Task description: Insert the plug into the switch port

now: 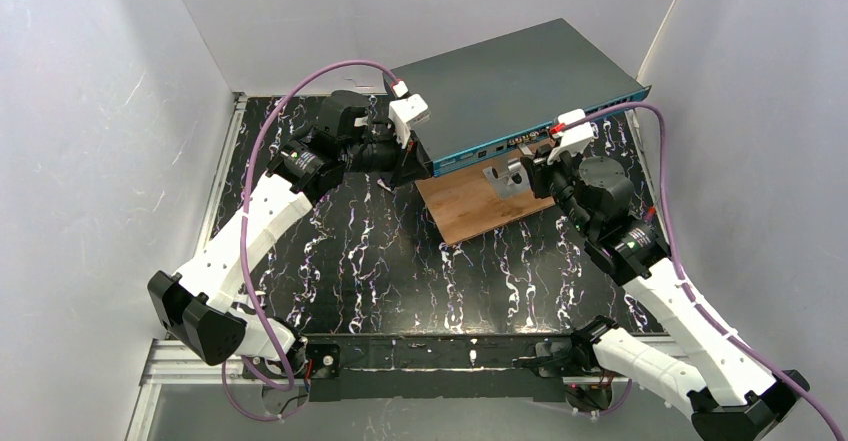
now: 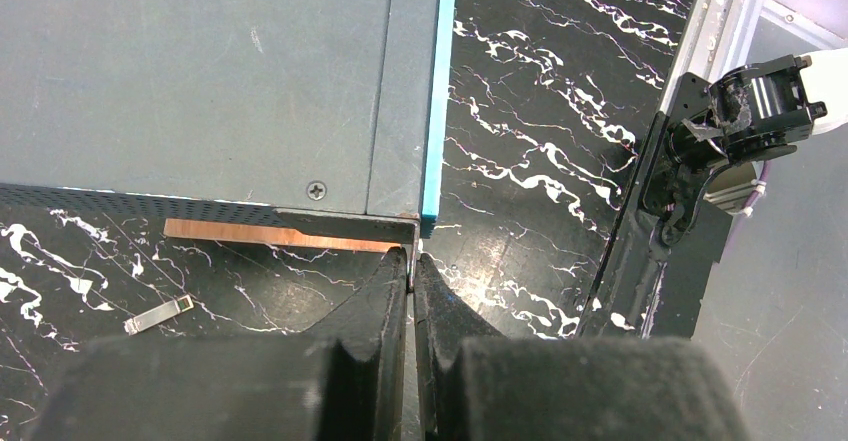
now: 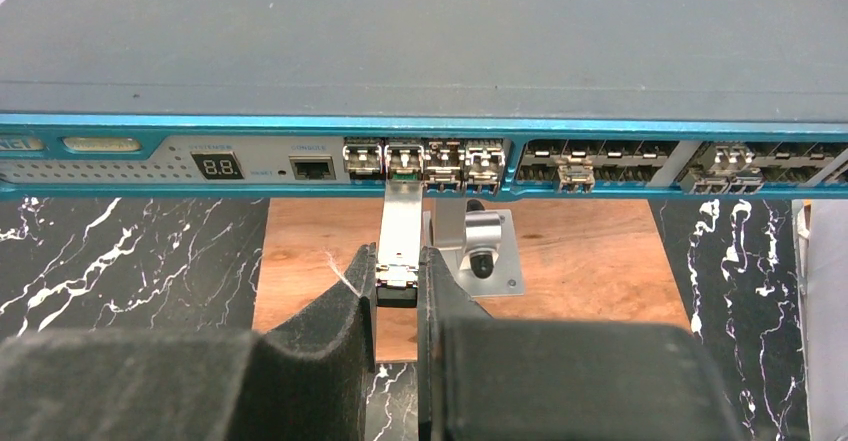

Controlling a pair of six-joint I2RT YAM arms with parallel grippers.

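The switch (image 1: 510,76) shows its front port row in the right wrist view. A silver plug (image 3: 401,226) stands at one of the central ports (image 3: 404,158), its top end at the port and its lower end between the fingertips of my right gripper; whether they grip it tightly I cannot tell. My left gripper is shut at the switch's left front corner, its tips at the metal edge there.
A wooden board (image 3: 590,261) with a metal bracket (image 3: 500,281) lies under the switch on the dark marble table (image 1: 380,281). A small loose module (image 2: 158,313) lies on the table near the left gripper. Grey walls surround the table.
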